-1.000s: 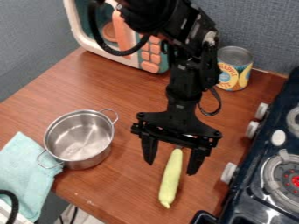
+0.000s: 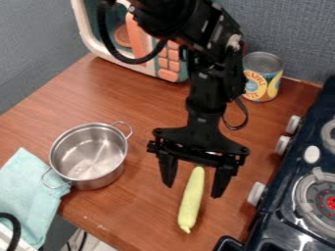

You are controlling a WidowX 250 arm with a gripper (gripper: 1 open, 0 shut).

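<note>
My black gripper (image 2: 194, 178) hangs open over the wooden table, its two fingers apart above the upper end of a pale yellow corn-like object (image 2: 190, 204). That object lies lengthwise on the table, and nothing shows held between the fingers. A steel pot (image 2: 89, 157) with two handles stands to the left of the gripper.
A black stove (image 2: 311, 176) with white knobs fills the right side. A can (image 2: 262, 78) stands at the back right. A toy-like white and orange appliance (image 2: 167, 63) is at the back. A light blue cloth (image 2: 26, 188) lies at the left front. The table's middle left is occupied by the steel pot.
The gripper and arm have shifted only very slightly over the last second. The objects on the table have not moved.
</note>
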